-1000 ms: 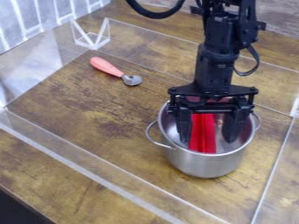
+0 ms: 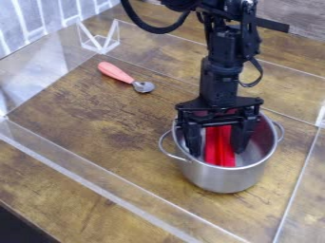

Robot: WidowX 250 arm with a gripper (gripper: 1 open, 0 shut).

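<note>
My black gripper (image 2: 219, 123) is open, reaching down into the mouth of a silver metal pot (image 2: 222, 176) at the right of the camera view. Red material (image 2: 219, 155) shows inside the pot between and below the fingers; I cannot tell exactly what it is. The fingertips are partly hidden by the rim and by the gripper body.
A tool with a pink handle (image 2: 114, 72) and silver head lies at the upper left. A white wire object (image 2: 99, 38) stands at the back left. The wooden table (image 2: 76, 142) is clear to the left of the pot.
My gripper has turned and shifted slightly, its body looking narrower over the pot. The pot and the other objects look unmoved.
</note>
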